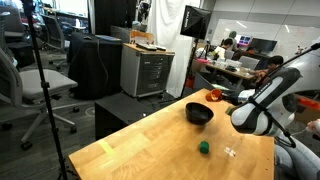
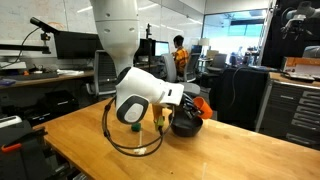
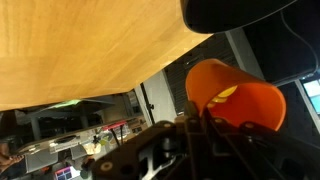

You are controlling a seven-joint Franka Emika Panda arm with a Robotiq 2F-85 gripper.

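Note:
An orange cup fills the right of the wrist view, its mouth facing the camera and something yellow showing inside. My gripper is shut on the cup's near side, though its fingers are dark and hard to make out. From the first exterior view, the cup hangs beyond a black bowl on the wooden table. The second exterior view has the cup tilted above the bowl's far right side; whether they touch I cannot tell.
A green object stands on the table nearer the front. Small white bits lie to its right. The table's left part is bare. A dark box sits beyond the table edge, with office chairs behind it.

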